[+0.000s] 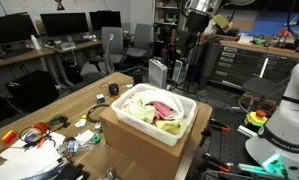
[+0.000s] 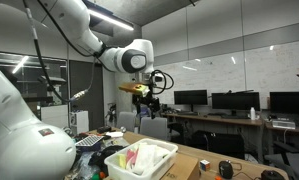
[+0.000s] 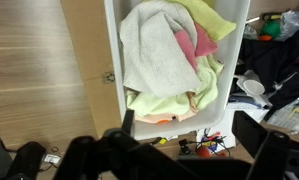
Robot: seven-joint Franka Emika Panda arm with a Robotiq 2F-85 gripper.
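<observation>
A white bin (image 1: 136, 122) holds several crumpled cloths. From above, in the wrist view, a pale grey-white cloth (image 3: 154, 50) covers much of the bin's upper left, with a pink cloth (image 3: 186, 43) beside it. A yellow cloth (image 3: 213, 20) lies at the top, and pale yellow cloth (image 3: 174, 103) shows lower down. High over the bin hangs my gripper, clear of the cloths. Its two dark fingers stand apart at the bottom of the wrist view, and no object shows between them; their tips are partly cut off or dark.
The bin rests on a brown cardboard box (image 1: 139, 140) on the wooden table (image 1: 84, 100). Cables, papers (image 1: 27, 160) and small tools clutter the table's near left. Black headphones (image 2: 226, 169) lie beyond the box. Open air surrounds the raised arm.
</observation>
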